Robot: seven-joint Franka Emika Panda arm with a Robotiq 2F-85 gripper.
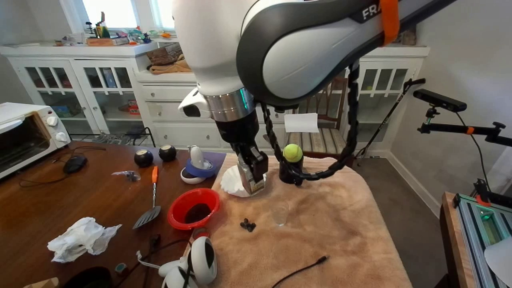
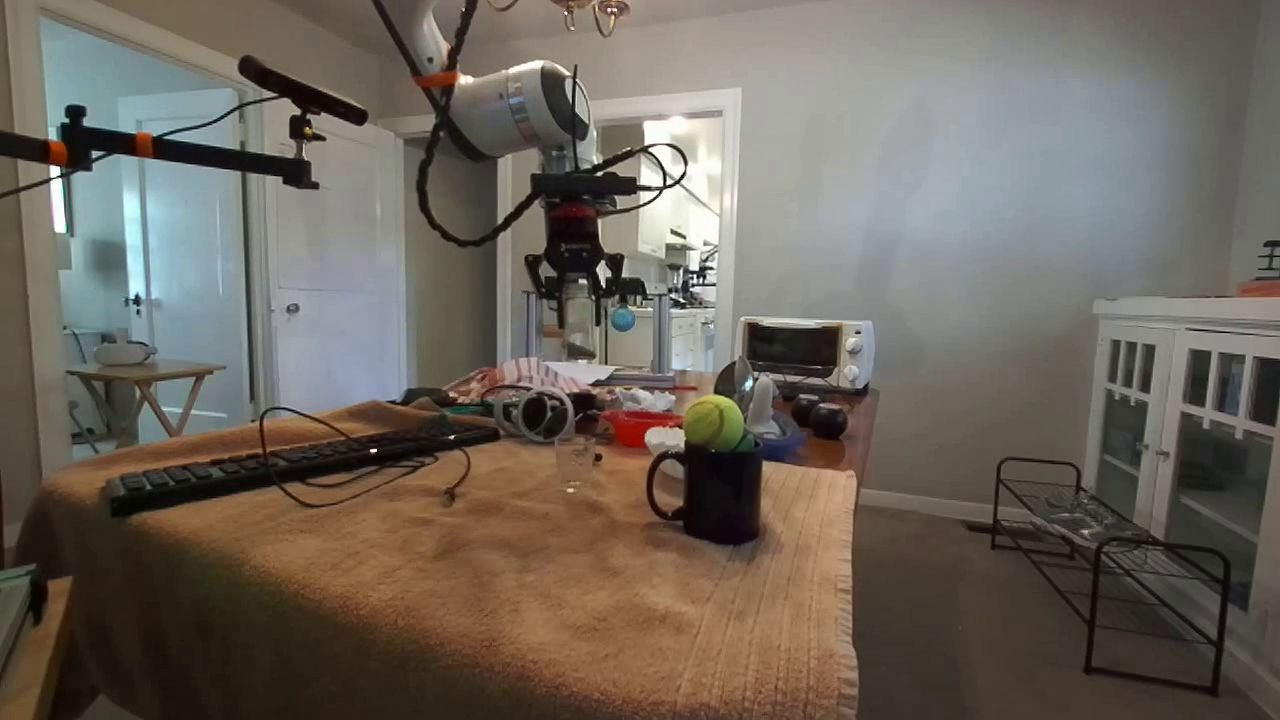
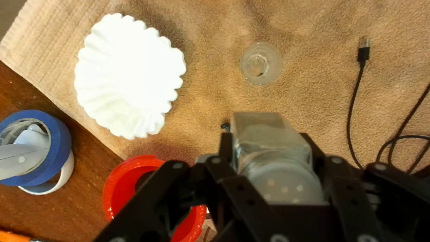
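My gripper (image 1: 253,165) is shut on a clear, square-sided shaker (image 3: 268,139) with a grey rounded top bearing pale dots. In exterior view 2, the shaker (image 2: 579,326) hangs upright below the gripper (image 2: 584,298), well above the table. From the wrist, the gripper has dark fingers on both sides of it. A small clear cup (image 3: 261,63) stands on the tan towel (image 1: 317,240). Small black pieces (image 1: 248,225) lie near that cup; the shaker mostly hides them from the wrist camera.
A white fluted dish (image 3: 129,76) sits near the towel's edge, beside a red bowl (image 1: 178,206). A black mug (image 2: 723,498) holds a tennis ball (image 2: 714,422). Blue tape (image 3: 60,141), a headset (image 1: 204,259), a cable (image 1: 300,273) and a keyboard (image 2: 288,464) surround the open towel.
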